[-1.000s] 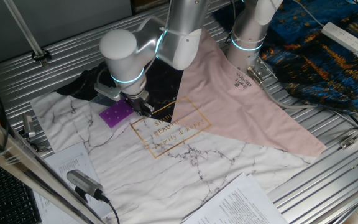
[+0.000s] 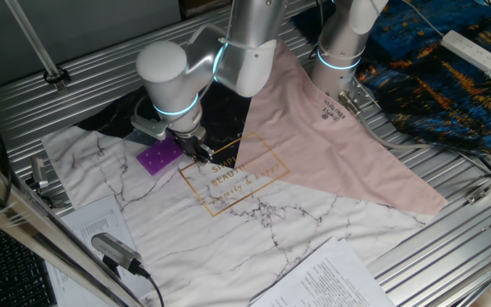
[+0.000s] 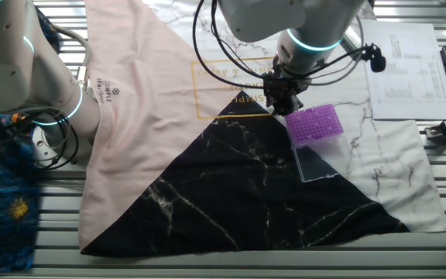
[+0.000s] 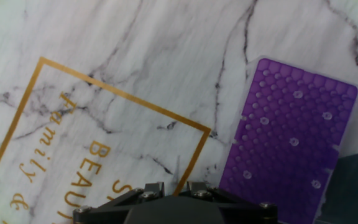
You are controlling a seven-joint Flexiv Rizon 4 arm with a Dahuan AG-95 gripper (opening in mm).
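My gripper shows at the bottom edge of the wrist view, its two dark fingertips close together with a narrow gap. Cloth shows beyond that gap, but whether the fingers count as open or shut is unclear. A purple rack [image 4: 291, 140] with rows of round wells lies flat just right of the fingertips, apart from them. In exterior view 2 the same purple rack [image 3: 314, 124] sits beside the gripper [image 3: 286, 108], and a clear, empty-looking tray [image 3: 321, 160] adjoins it. From exterior view 1, the gripper [image 2: 205, 153] hangs low over the cloth near the purple rack [image 2: 159, 157].
A marble, black and pink cloth [image 2: 331, 162] covers most of the slatted metal table. Papers [image 2: 322, 277] lie at its front edge. The base of my own arm [image 2: 341, 60] stands at the back right. Bare cloth spreads in front of the gripper.
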